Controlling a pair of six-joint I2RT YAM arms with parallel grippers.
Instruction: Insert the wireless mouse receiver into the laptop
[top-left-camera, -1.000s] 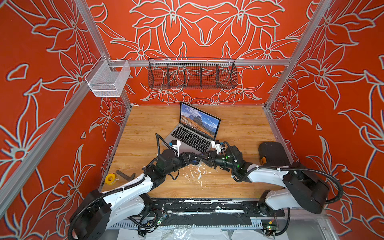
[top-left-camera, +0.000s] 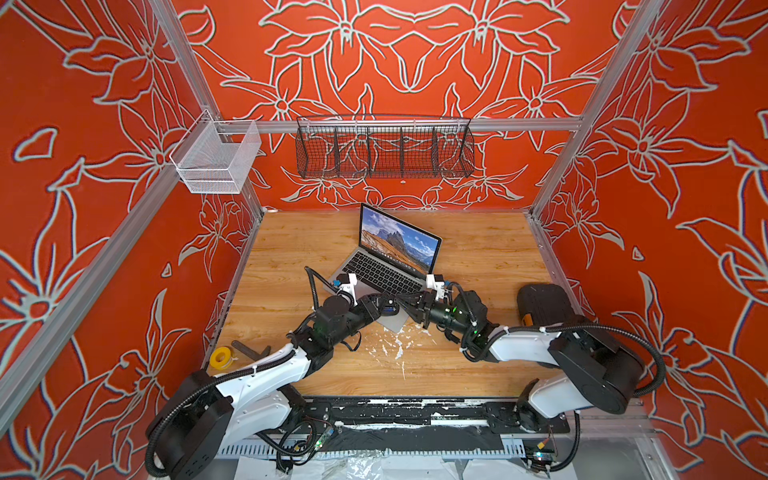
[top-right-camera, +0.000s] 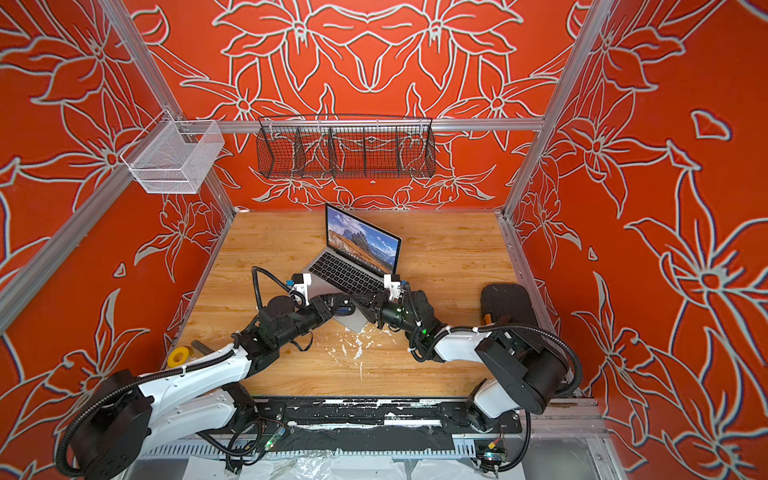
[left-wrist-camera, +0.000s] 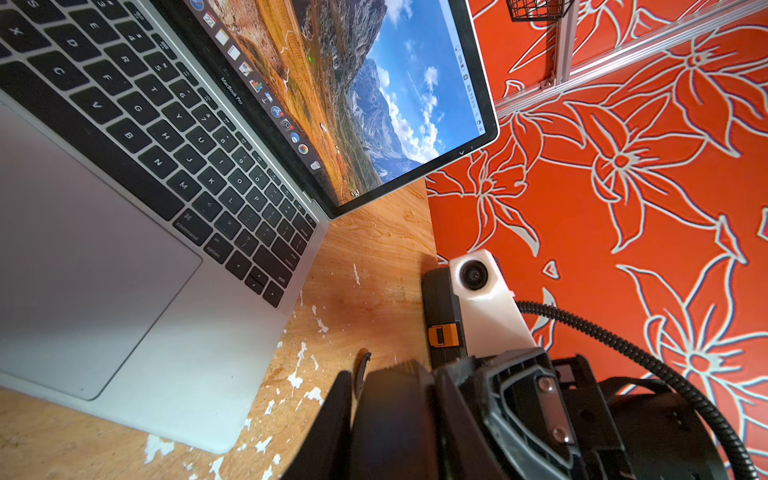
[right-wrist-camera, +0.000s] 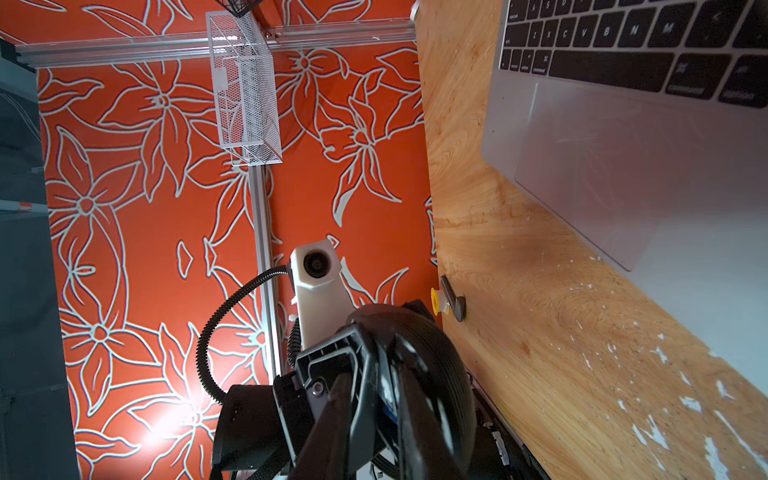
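The open laptop (top-left-camera: 382, 270) stands on the table, its screen lit. Over its front edge my left gripper (top-left-camera: 377, 305) is shut on a dark rounded mouse (top-left-camera: 389, 309), which shows blurred as a dark mouse body (left-wrist-camera: 396, 424) in the left wrist view. From the other side my right gripper (top-left-camera: 409, 301) reaches close to the mouse. In the right wrist view its fingers (right-wrist-camera: 329, 436) stand part open, with the dark mouse (right-wrist-camera: 438, 360) just beyond them. No receiver can be made out; the dark parts overlap there.
A yellow tape roll (top-left-camera: 221, 357) lies at the left with a dark tool (top-left-camera: 251, 350) beside it. A black case (top-left-camera: 545, 304) sits at the right. Wire baskets (top-left-camera: 385, 152) hang on the back wall. The table behind the laptop is clear.
Both grippers and the mouse have shifted slightly up in the top left view, toward the laptop. The laptop's front corner now shows below the mouse. The laptop has not moved.
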